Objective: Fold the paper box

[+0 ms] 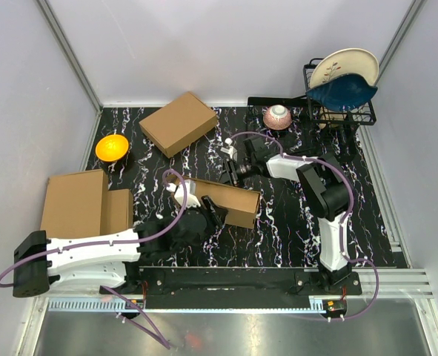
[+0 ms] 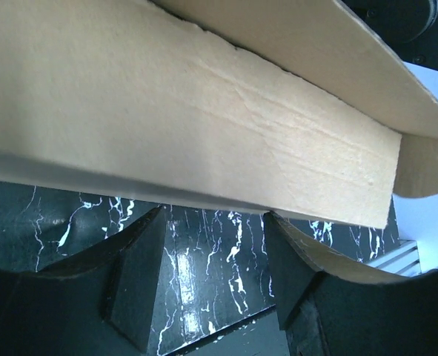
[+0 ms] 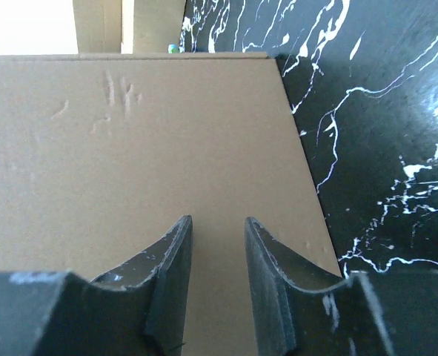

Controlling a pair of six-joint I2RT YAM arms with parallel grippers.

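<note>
A brown cardboard box (image 1: 237, 215) stands on the dark table between my two arms, its long axis running nearly across the view. In the left wrist view its side wall (image 2: 204, 126) fills the upper part, and a flap (image 2: 419, 167) sticks out at the right end. My left gripper is partly open below that wall, nothing between its fingers. My right gripper is also partly open and empty, over a flat cardboard face (image 3: 152, 148). Whether either gripper touches the box I cannot tell.
Another closed box (image 1: 178, 124) lies behind at the left. More cardboard (image 1: 75, 204) lies at the far left. A yellow bowl (image 1: 112, 147), a patterned bowl (image 1: 277, 116) and a dish rack (image 1: 367, 113) stand along the back. Bare table (image 1: 300, 237) shows at the front right.
</note>
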